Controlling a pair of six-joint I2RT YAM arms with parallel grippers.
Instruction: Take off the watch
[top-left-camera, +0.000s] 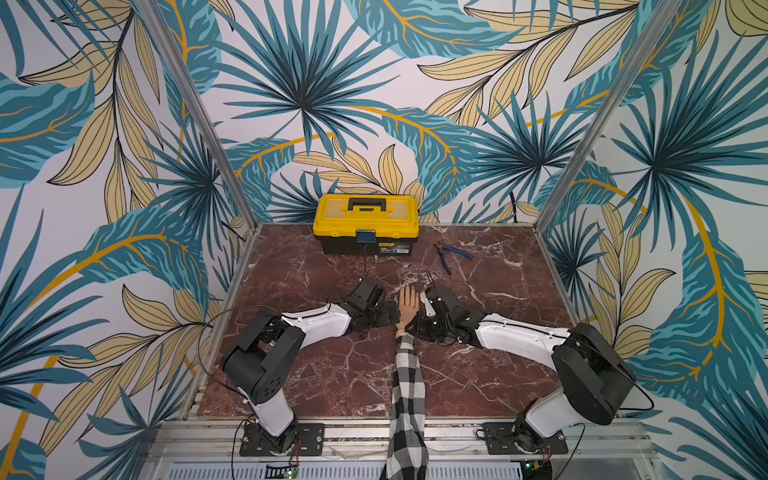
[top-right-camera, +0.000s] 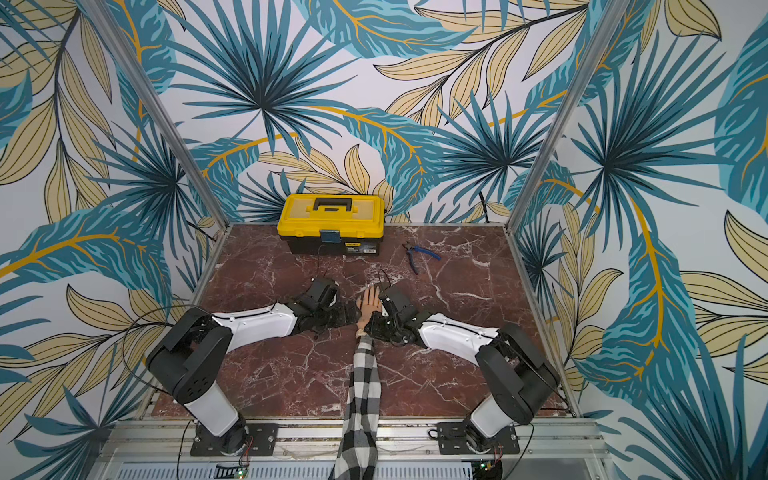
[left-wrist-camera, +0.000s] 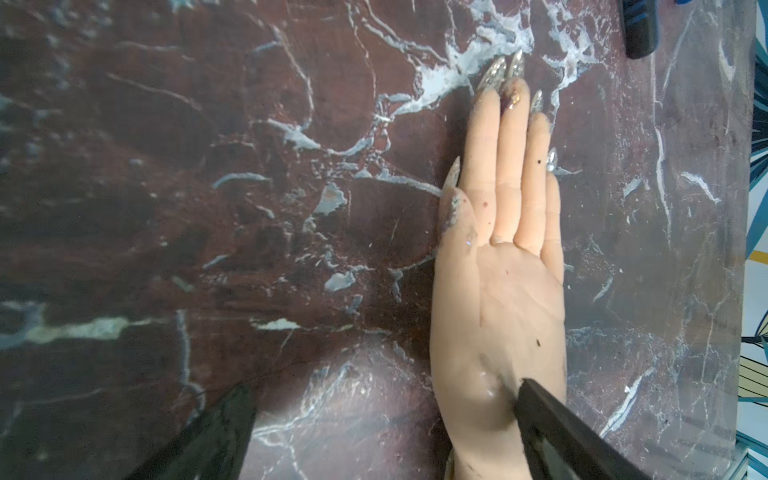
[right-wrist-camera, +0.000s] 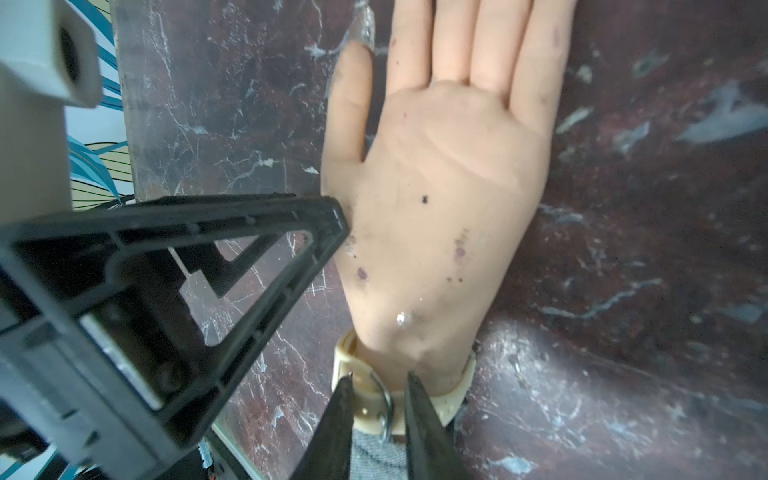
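Observation:
The watch (right-wrist-camera: 436, 404) has a cream strap around the wrist of a mannequin hand (right-wrist-camera: 448, 192), with a thin metal piece on the strap's palm side. Whether the strap is fastened is unclear. My right gripper is partly open over the strap, its dark fingertips on either side of the metal piece. I see nothing held between them. In the left wrist view, my left gripper stands wide open, its right finger overlapping the palm and its left finger over bare table. The watch is mostly hidden there.
A yellow and black toolbox (top-left-camera: 366, 224) stands at the back of the marble table, with blue-handled pliers (top-left-camera: 453, 256) to its right. The checked sleeve (top-left-camera: 409, 384) runs to the front edge between both arms. Table space at either side is clear.

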